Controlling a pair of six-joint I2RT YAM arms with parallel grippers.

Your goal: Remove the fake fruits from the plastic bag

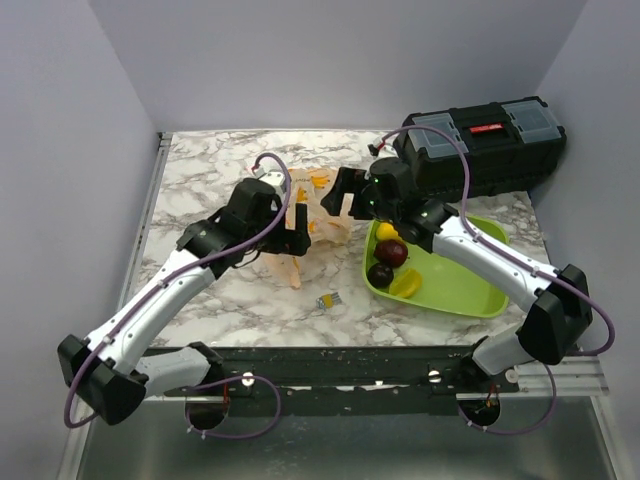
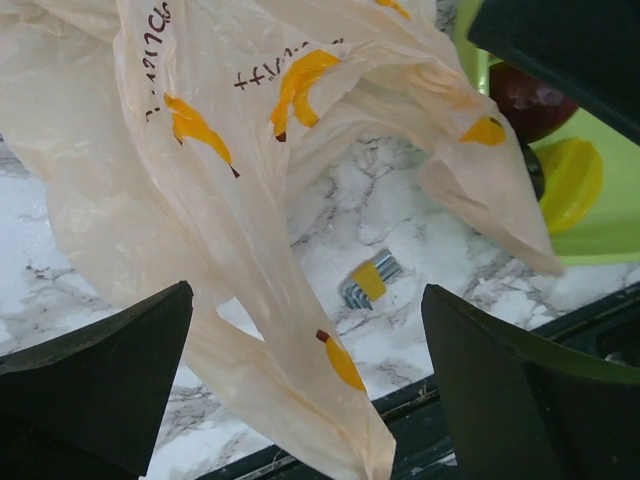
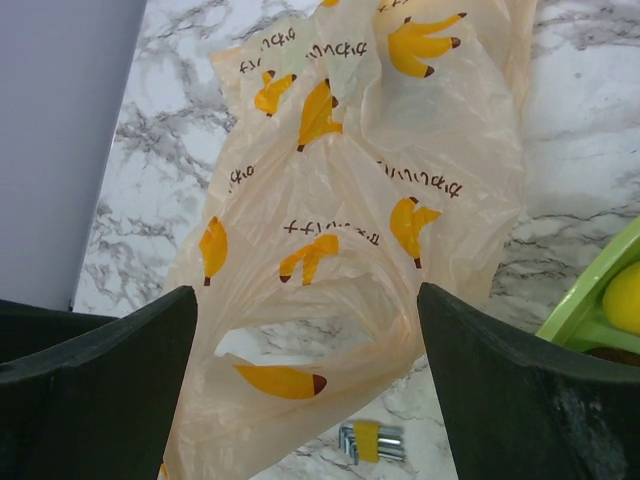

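The pale plastic bag (image 3: 360,170), printed with orange bananas, lies crumpled on the marble table; no fruit shows inside it. Over its near left part, my left gripper (image 1: 296,230) hangs open. In the left wrist view a bag handle (image 2: 300,330) lies below and between the parted fingers. My right gripper (image 1: 345,192) is over the bag's right side, open and with nothing gripped. Fake fruits rest in the green tray (image 1: 460,290): a dark red one (image 1: 391,253), a black one (image 1: 380,275), a yellow one (image 1: 405,284) and a round yellow one (image 3: 622,300).
A small metal bundle with a yellow band (image 1: 329,300) lies in front of the bag. Behind the tray stands a black toolbox (image 1: 480,150). Bare marble (image 1: 200,180) stretches to the left, and walls close both sides.
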